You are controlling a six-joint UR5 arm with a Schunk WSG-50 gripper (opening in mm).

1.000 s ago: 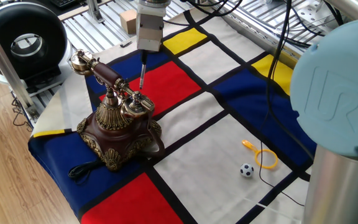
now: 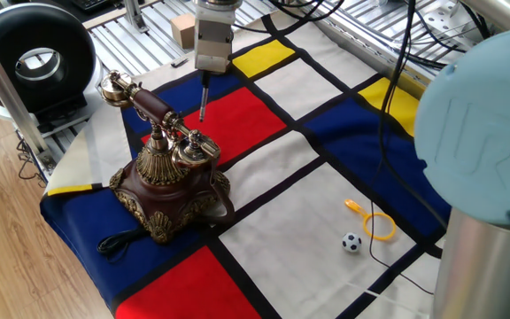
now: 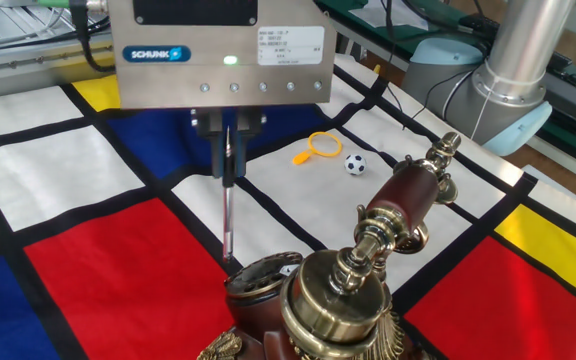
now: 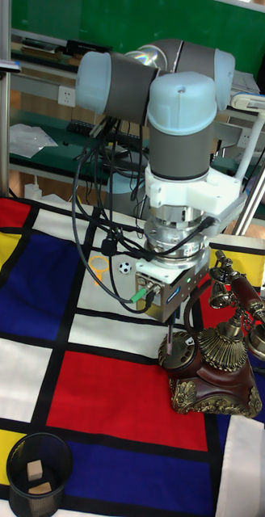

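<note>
A vintage telephone (image 2: 162, 182) in dark red and brass stands upright on the patterned cloth, its handset (image 3: 408, 205) lying across the cradle. Above its dial side hangs my gripper (image 3: 229, 165), its narrow black fingers closed around a thin rod (image 3: 229, 215) with a dark upper part and a silvery lower part. The rod points straight down. Its lower end appears close to the rim of the dial (image 3: 268, 276); whether they touch I cannot tell. In exterior view 3 the rod (image 4: 170, 334) reaches down beside the dial.
A small black-and-white ball (image 2: 351, 242) and a yellow ring with a handle (image 2: 379, 226) lie on a white patch. At the cloth's near-left corner in exterior view 3, a black mesh cup (image 4: 63, 469) holds wooden blocks (image 4: 35, 469). Cables hang beside the arm. The red patch is clear.
The gripper and rod have risen slightly from one second ago. The telephone, ball and yellow ring stay where they were.
</note>
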